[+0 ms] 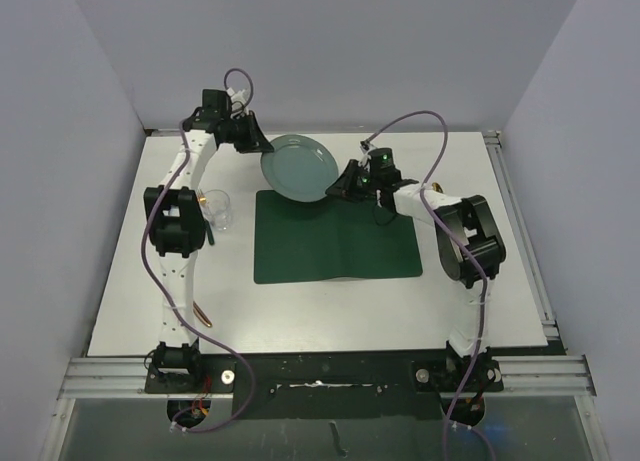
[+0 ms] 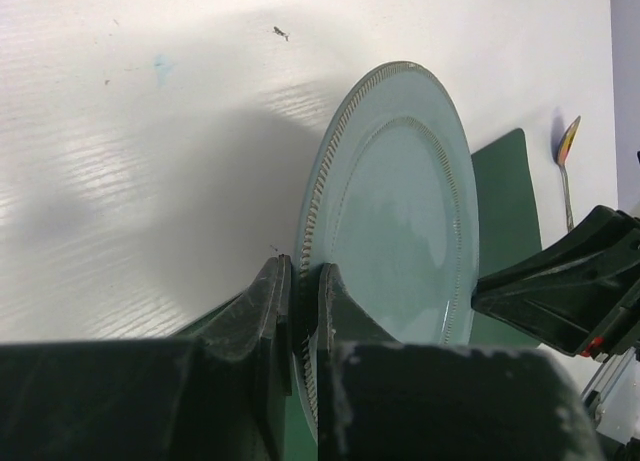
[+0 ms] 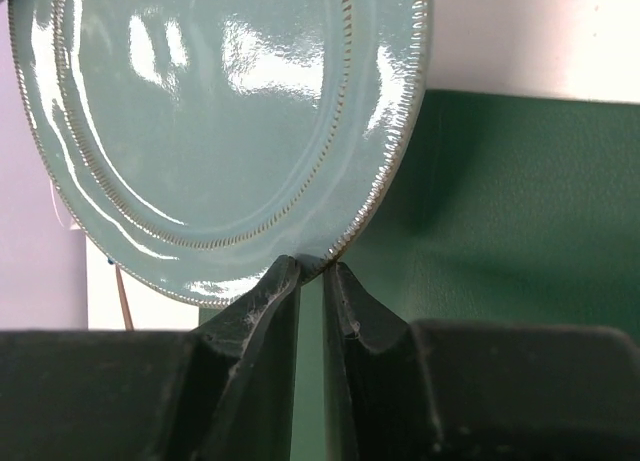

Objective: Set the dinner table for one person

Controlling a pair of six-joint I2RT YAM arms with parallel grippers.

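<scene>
A grey-green plate (image 1: 300, 168) with a beaded rim is held up over the back left edge of the dark green placemat (image 1: 337, 246). My left gripper (image 1: 263, 145) is shut on its left rim; in the left wrist view the plate (image 2: 400, 211) stands tilted between the finger pads. On the opposite side, my right gripper (image 1: 338, 189) is shut on the rim, seen also in the right wrist view, where the plate (image 3: 200, 111) fills the upper left. A clear glass (image 1: 217, 216) stands left of the mat, close to the left arm. Beside it lies a utensil with a dark green handle (image 1: 209, 233).
A spoon (image 2: 565, 161) lies right of the mat, partly covered by the right arm in the top view. Brown sticks or utensils (image 1: 202, 315) rest at the front left. The placemat's surface is bare, and the table's front middle is clear.
</scene>
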